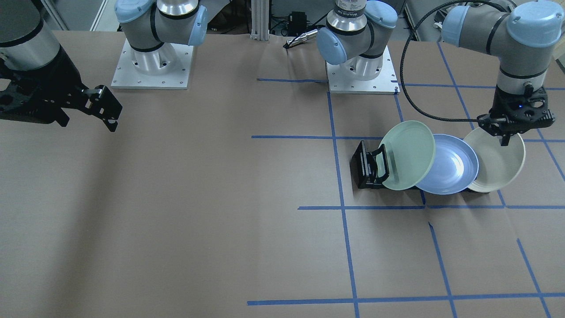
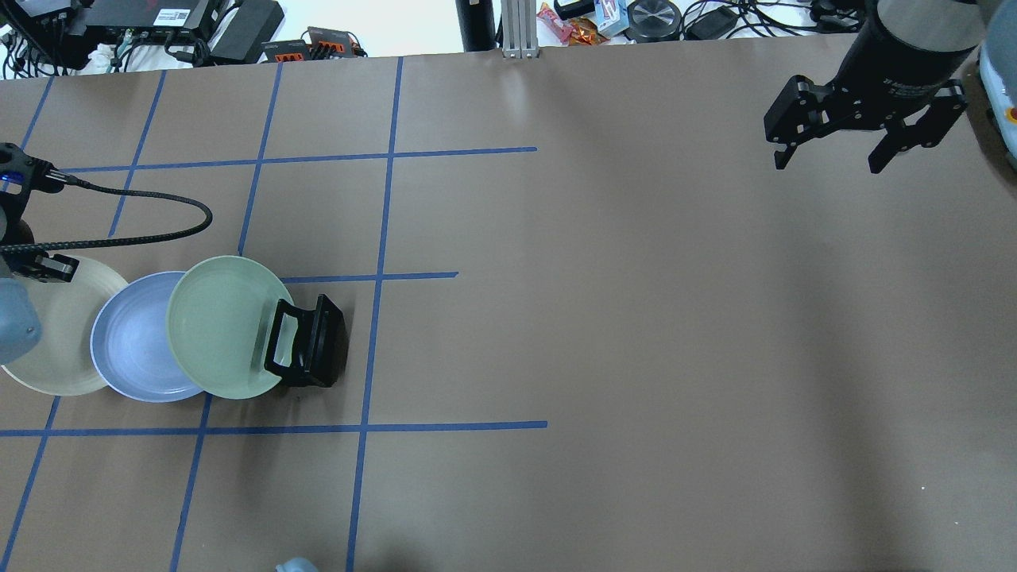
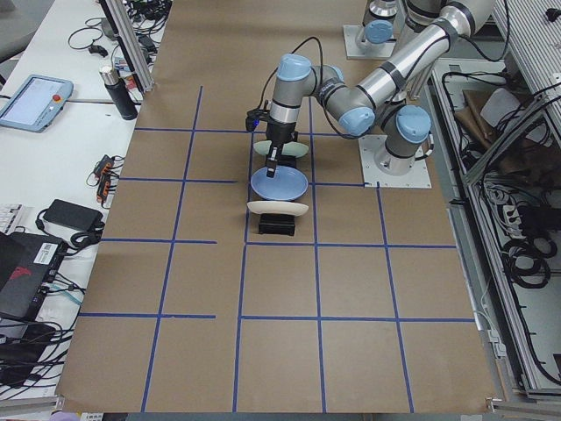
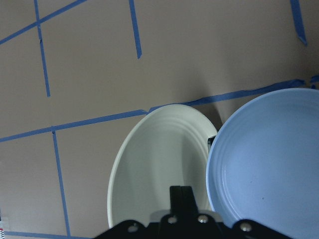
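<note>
My gripper (image 1: 506, 137) hangs above the right end of a black rack (image 1: 365, 167) holding three plates: pale green (image 1: 408, 153), blue (image 1: 446, 167) and cream (image 1: 495, 169). In the left wrist view the dark fingertip (image 4: 182, 199) is over the cream plate (image 4: 149, 164), beside the blue plate (image 4: 264, 154). In the camera top view the same plates lean in a row at the left, the green one (image 2: 224, 324) nearest the rack's visible end frame. Whether the gripper is open or shut cannot be made out.
A second gripper (image 1: 100, 106) hangs at the left of the front view, far from the rack. Other arms stand on white base plates at the back. The middle of the table is bare, with blue tape lines around the rack.
</note>
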